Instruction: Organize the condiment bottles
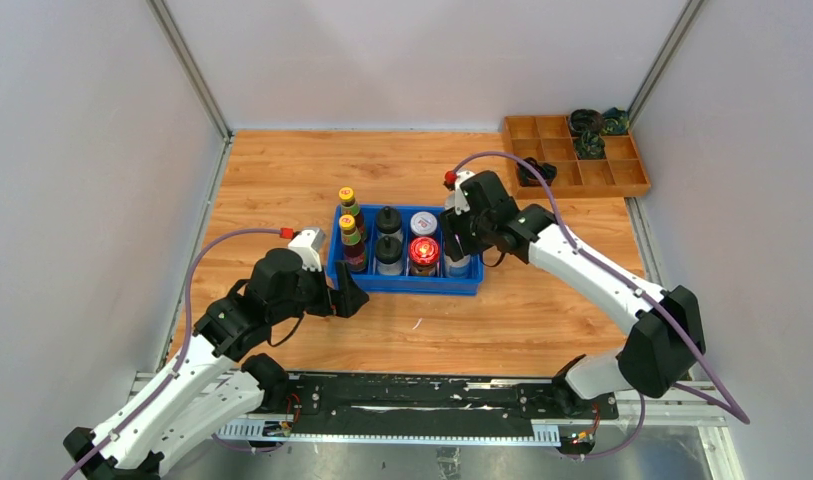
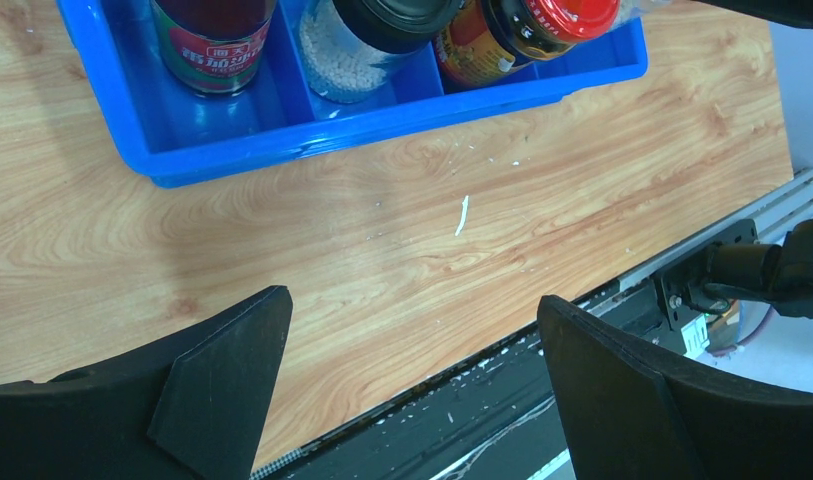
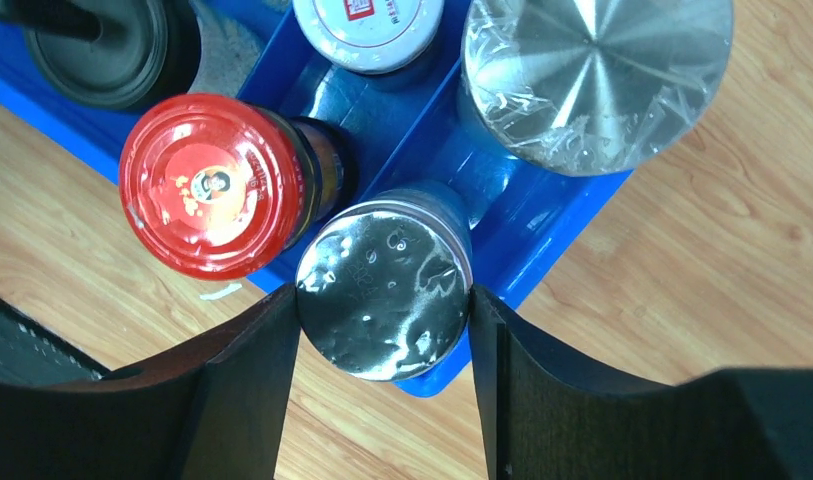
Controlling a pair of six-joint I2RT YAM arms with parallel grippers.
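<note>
A blue divided tray (image 1: 408, 285) holds two yellow-capped sauce bottles (image 1: 350, 245), two black-lidded jars (image 1: 388, 258), a white-lidded jar (image 1: 423, 223), a red-lidded jar (image 1: 423, 255), and, at its right end, two silver-lidded containers (image 3: 595, 80). My right gripper is shut on the front-right silver-lidded jar (image 3: 382, 290), which sits in the tray's corner compartment. My left gripper is open and empty in front of the tray's left part, over bare wood.
A wooden compartment box (image 1: 610, 175) with dark green items stands at the back right. The table (image 1: 312, 165) is clear behind and in front of the tray. Walls enclose the sides and back.
</note>
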